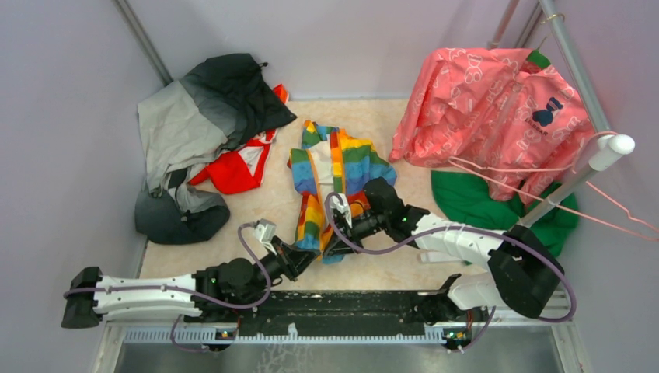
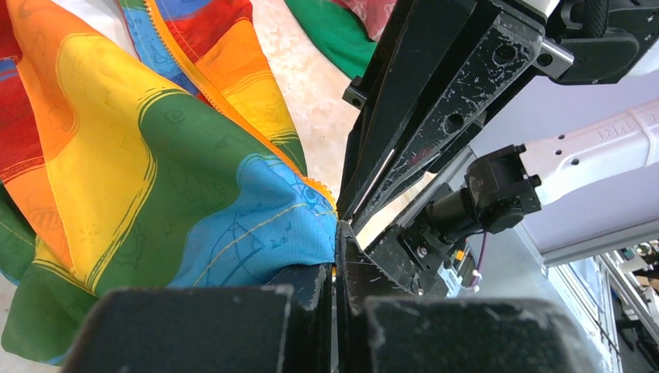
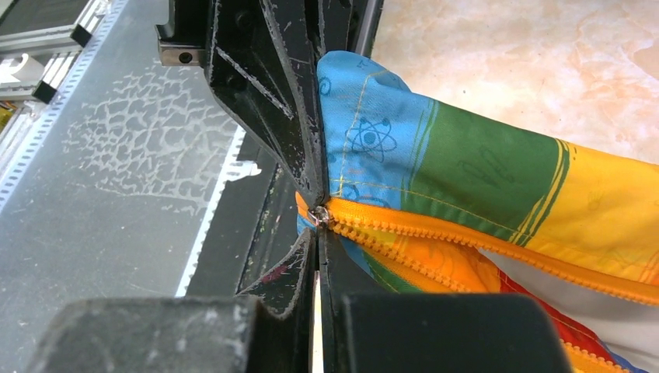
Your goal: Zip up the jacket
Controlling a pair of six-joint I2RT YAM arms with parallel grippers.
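Note:
A rainbow jacket (image 1: 353,159) lies spread at the table's middle, its orange zipper (image 2: 194,62) with the two sides apart higher up. Both grippers meet at its hem. My left gripper is shut at the zipper's bottom end, against the light-blue corner of the hem. My right gripper is shut just at the metal zipper piece (image 3: 321,215), where the two orange tapes come together; whether the metal is between the fingertips or just beyond them is hard to tell.
Grey, black and red garments (image 1: 186,116) lie at the left. A pink jacket (image 1: 489,101) and a green cloth (image 1: 466,194) are at the right, beside a white-capped pole (image 1: 620,144) and pink hangers. Bare table (image 1: 357,276) shows near the front edge.

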